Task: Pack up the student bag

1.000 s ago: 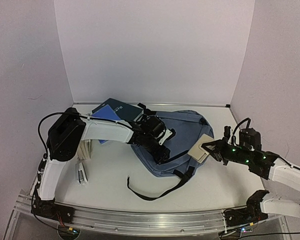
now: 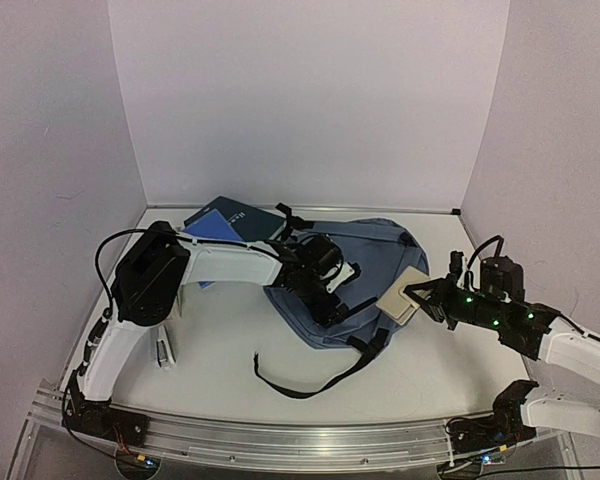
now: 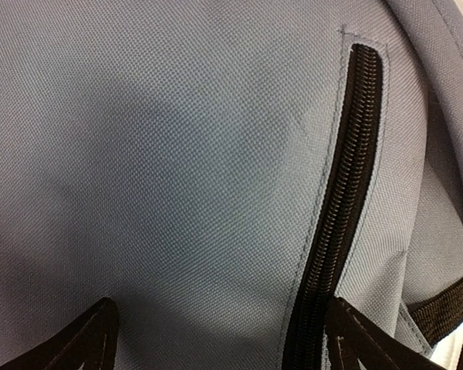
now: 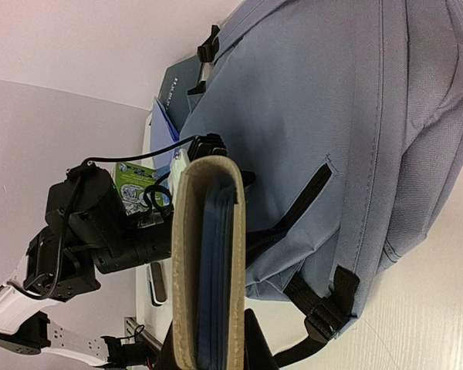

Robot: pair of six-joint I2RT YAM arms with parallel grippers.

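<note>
The grey-blue backpack (image 2: 365, 245) lies on the table with its black zipper (image 3: 343, 185) crossing the fabric in the left wrist view. Over the lower left part of the bag, my left gripper has its fingers wide apart, close to the cloth, one beside the zipper. A beige-covered book (image 4: 187, 254) with bluish pages is clamped in my right gripper, seen edge-on. From the top, that book (image 2: 402, 295) is held over the bag's right side, near a dark pocket opening (image 4: 309, 193).
Behind the left arm lie a dark folder (image 2: 235, 218) and a blue folder (image 2: 212, 228). A small clear-and-grey item (image 2: 162, 347) sits at the left. The black strap (image 2: 320, 388) trails toward the front; bare table surrounds it.
The left arm has shifted right, carrying its gripper slightly further over the bag. The bag's front edge has moved back a little. The right arm and book stay almost still.
</note>
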